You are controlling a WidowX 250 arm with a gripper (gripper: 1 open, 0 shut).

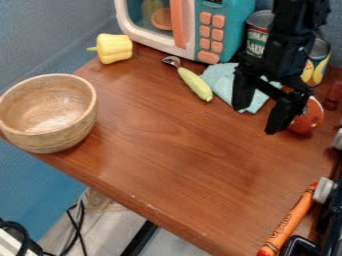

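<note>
My black gripper (255,115) hangs at the right over the table, open, with its fingers spread apart; one is in front of the red-brown toy (306,117), partly hiding it. A pale blue cloth (222,79) lies behind the gripper, with a pale yellow toy (195,84) and a spoon (173,62) to its left. Cans (258,25) stand behind the arm.
A wooden bowl (43,127) sits at the left edge, a yellow toy (114,47) at the back left, a toy microwave (182,22) at the back. An orange crayon (286,227) lies at the front right. The table's middle is clear.
</note>
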